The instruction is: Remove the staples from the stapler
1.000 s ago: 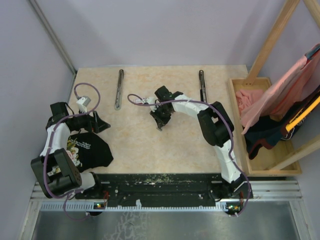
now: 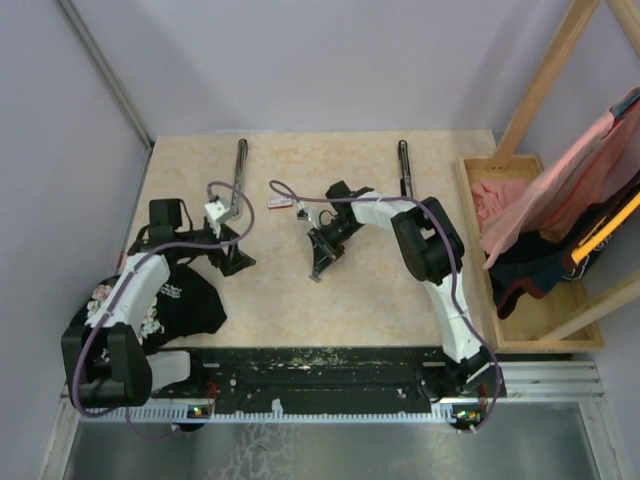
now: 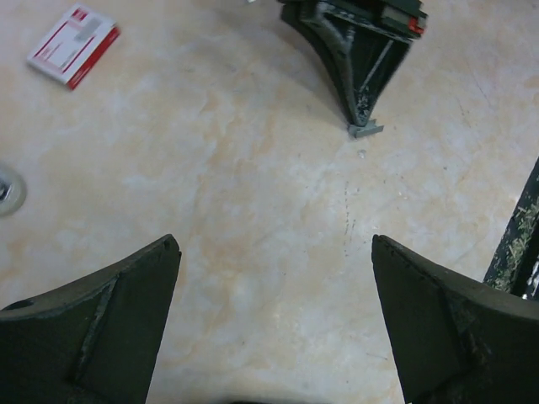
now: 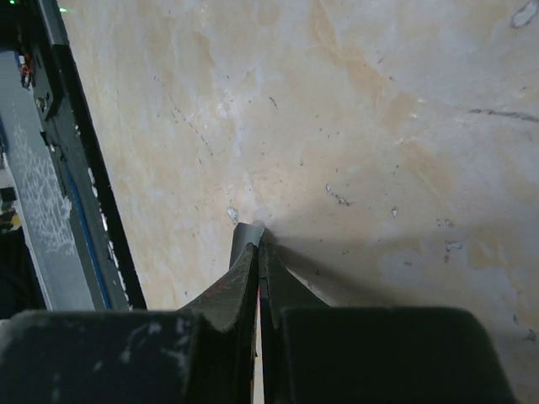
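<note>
A small grey strip, seemingly staples (image 3: 365, 130), sits at the fingertips of my right gripper (image 2: 317, 268), which is shut on it just over the tabletop. In the right wrist view the strip (image 4: 247, 236) pokes out past the black fingers (image 4: 240, 282). My left gripper is open and empty above the table, left of the right one. A long silver stapler-like piece (image 2: 239, 178) lies at the back left, its rounded end (image 3: 8, 192) showing in the left wrist view. Another long dark metal piece (image 2: 404, 165) lies at the back right.
A small red and white box (image 2: 280, 202) lies toward the back. Black cloth (image 2: 185, 310) covers the left front corner. A wooden crate (image 2: 540, 346) with clothes stands at the right. The front middle of the table is bare.
My left gripper has moved right, toward the table's middle. The right gripper has shifted slightly toward the front edge, the grey strip moving along at its tips.
</note>
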